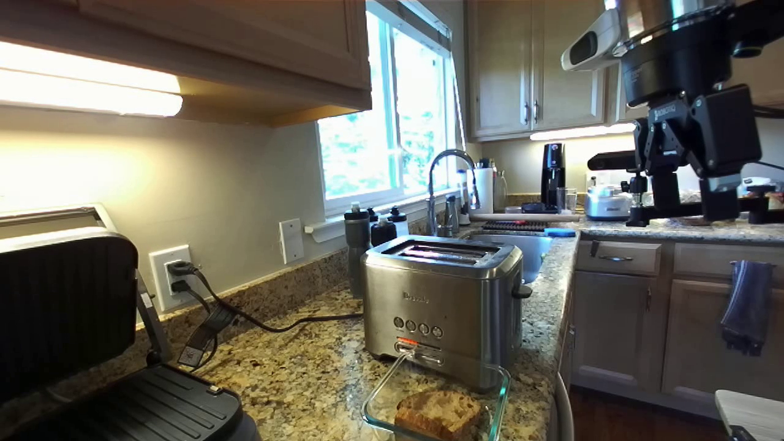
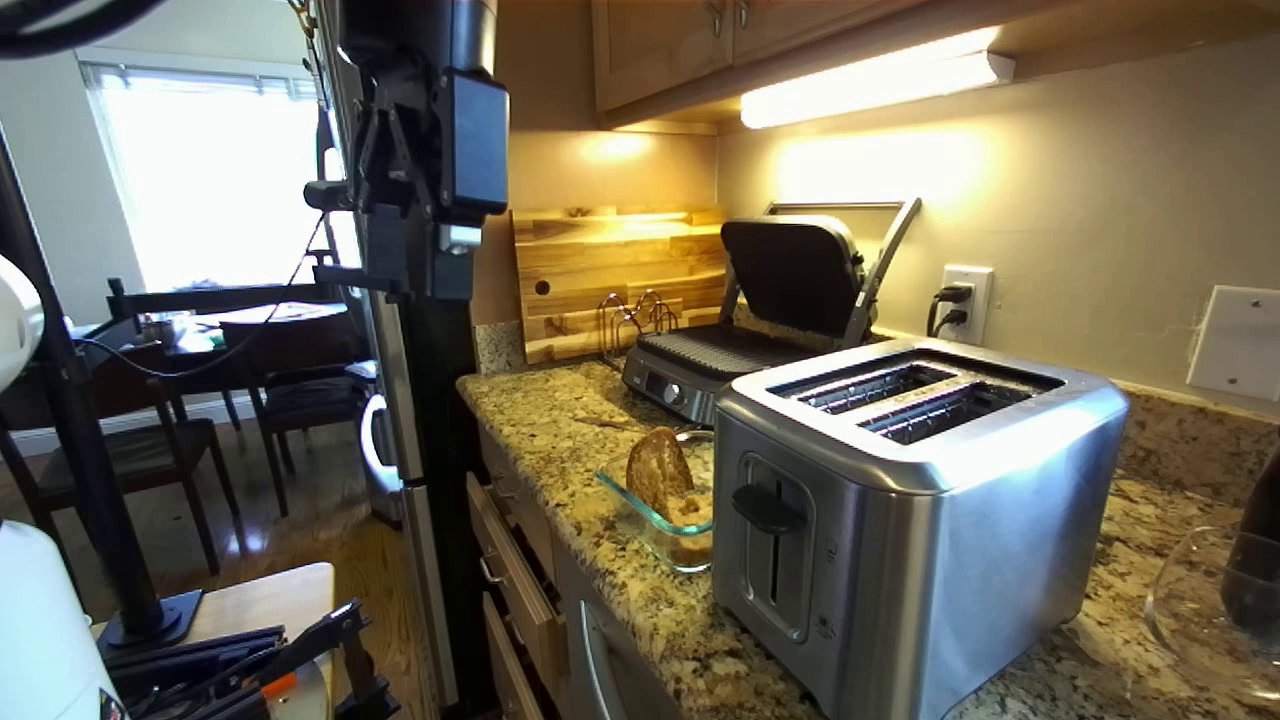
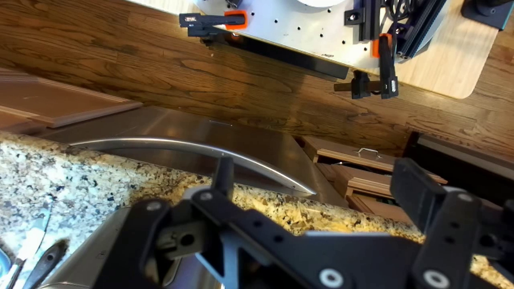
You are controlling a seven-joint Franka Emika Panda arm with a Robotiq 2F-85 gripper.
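Observation:
A steel toaster [image 1: 441, 309] stands on the granite counter; its two top slots look empty in the second exterior view, with the lever [image 2: 769, 509] high on its end face. Close beside it, a clear glass dish [image 1: 505, 397] holds a slice of brown bread [image 2: 660, 468], leaning up within the dish. My gripper is open, its two fingers wide apart and nothing between them. In the first exterior view it hangs fingers down at the upper right, well above counter height and away from both toaster and dish.
An open contact grill [image 2: 720, 348] sits beyond the dish, with a wooden board [image 2: 618, 276] behind. Dark bottles [image 1: 357, 242] stand behind the toaster, whose cord runs to the wall outlet [image 1: 171, 275]. Partly open drawers [image 2: 516, 576] lie under the counter's front edge.

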